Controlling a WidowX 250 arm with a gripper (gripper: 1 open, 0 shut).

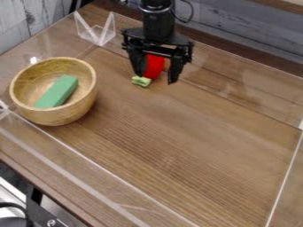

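My black gripper [155,51] is open over a red object [154,66] at the upper middle, its fingers either side of it and partly covering it. A small pale green piece [141,81] lies just in front of the red object. A green block [58,91] rests inside a wooden bowl [81,105] at the left.
A clear plastic container [97,28] stands at the upper left. The table [190,160] is bare across the middle, right and front. A wall runs along the back, and black cables show at the lower left corner.
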